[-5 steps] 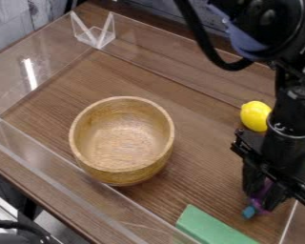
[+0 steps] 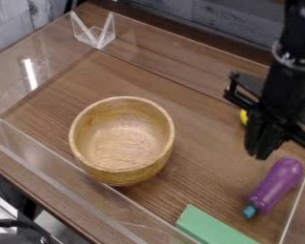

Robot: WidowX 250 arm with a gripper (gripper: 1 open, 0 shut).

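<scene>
My gripper [image 2: 254, 143] is raised over the right side of the table, its black body filling the upper right, with dark fingers pointing down; whether they are apart is hard to tell. Below it a purple object [image 2: 281, 183] with a blue tip lies on the table, apart from the fingers. A yellow object [image 2: 247, 116] is partly hidden behind the gripper.
A tan bowl [image 2: 122, 141] sits left of centre. A green block [image 2: 213, 229] lies at the front edge. A clear plastic corner piece stands at the back left. The back middle of the wooden table [image 2: 117, 67] is clear.
My gripper has risen up and back from the purple object, which now shows uncovered. The yellow object is now mostly hidden behind the gripper.
</scene>
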